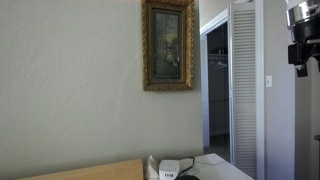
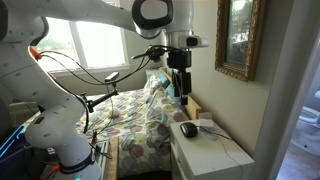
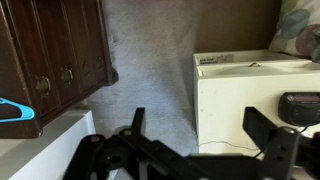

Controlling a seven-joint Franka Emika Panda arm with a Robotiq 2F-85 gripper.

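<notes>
My gripper is open, its two dark fingers wide apart in the wrist view with grey floor and part of the white dresser showing between them. From the second exterior view, the gripper (image 2: 182, 91) hangs in the air above the white dresser (image 2: 216, 160). Only part of the arm's end (image 1: 303, 50) enters the first exterior view, at the upper right. A small black device (image 3: 300, 108), looking like a clock, sits on the dresser to the right of the fingers. Beside it in the first exterior view stands a small white box (image 1: 169, 169).
A dark wooden cabinet (image 3: 62, 55) with a blue hanger (image 3: 15, 110) lies left in the wrist view. The bed (image 2: 135, 120) is behind the arm. A gold-framed picture (image 1: 168, 45) hangs on the wall. A thin cable (image 2: 226, 143) crosses the dresser top.
</notes>
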